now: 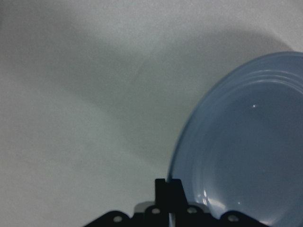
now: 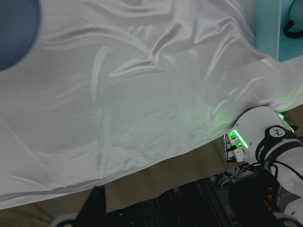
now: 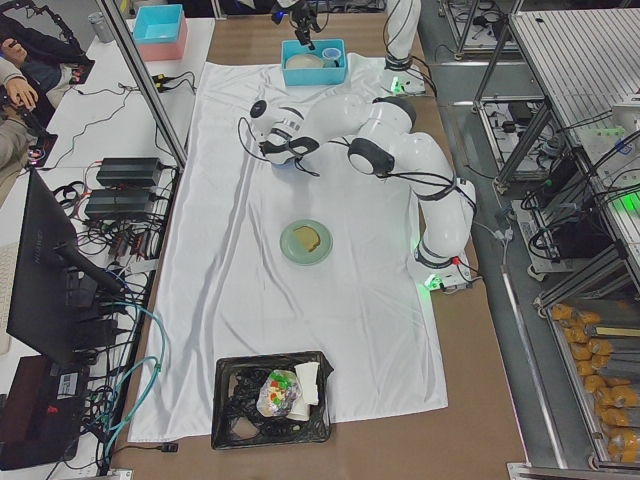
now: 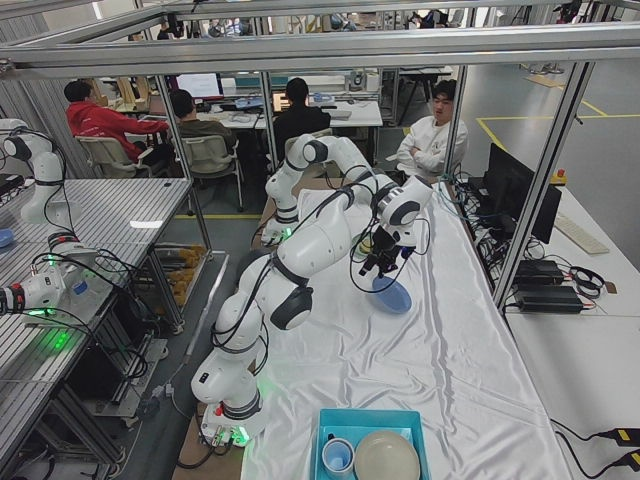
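A blue plate [image 4: 390,295] [image 1: 246,146] is held tilted above the white cloth by my left gripper. My left gripper is shut at its rim, the fingertips together with the rim gripped between them. My right gripper is open, over the cloth to one side of the blue plate [image 2: 14,30], with nothing seen between its fingers. A green plate [image 3: 293,250] with a yellowish piece [image 3: 312,238] on it lies on the middle of the cloth.
A turquoise bin [image 3: 337,75] with a beige plate [image 4: 387,460] and a cup [image 4: 338,452] stands at one end. A black crate [image 3: 322,430] with a bag and white items is at the other. Frame posts and monitors border the table.
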